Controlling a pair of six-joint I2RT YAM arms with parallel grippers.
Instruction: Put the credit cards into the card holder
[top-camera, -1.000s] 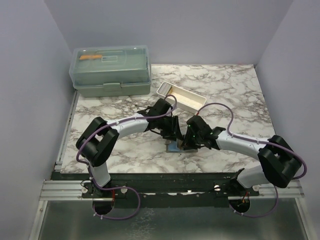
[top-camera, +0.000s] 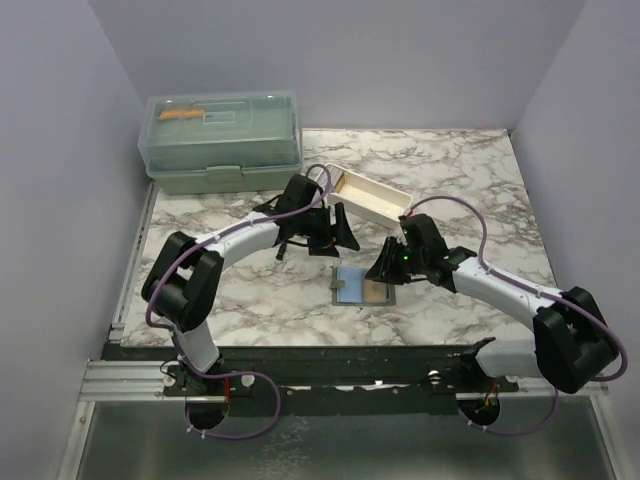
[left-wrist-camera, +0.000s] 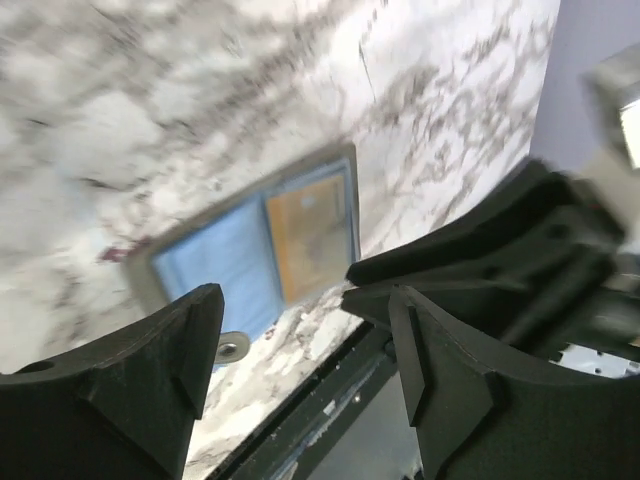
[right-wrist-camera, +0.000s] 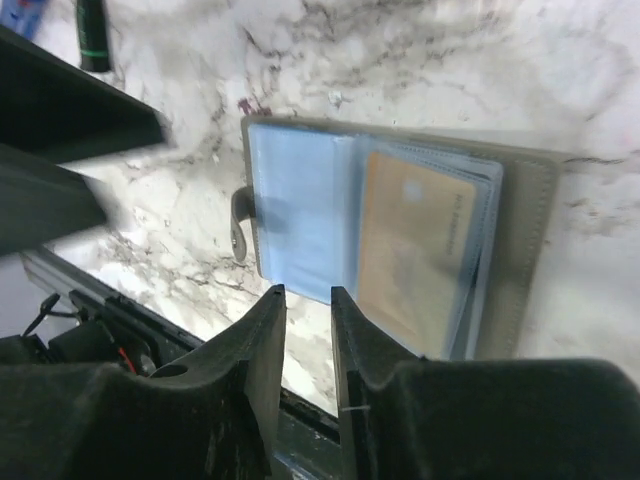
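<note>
The card holder (top-camera: 350, 290) lies opened out on the table, grey-rimmed with blue inner sides. A tan credit card (right-wrist-camera: 415, 250) rests in its right half, under a clear sleeve as far as I can tell; the left half (right-wrist-camera: 300, 205) shows plain blue. My right gripper is over the holder's right side, its fingers part open with a narrow empty gap. Behind and left of the holder, my left gripper (top-camera: 338, 228) is raised with fingers part open and nothing between; its fingers (left-wrist-camera: 205, 320) also frame the view of the holder.
A white open box (top-camera: 375, 195) stands behind both grippers, with something tan (top-camera: 338, 182) at its left end. The large teal case (top-camera: 220, 140) fills the back left. A small dark object (top-camera: 282, 250) lies left of the holder. The table's front left is clear.
My left gripper has drawn back and left, away from above the holder. The right one moved a little to the right.
</note>
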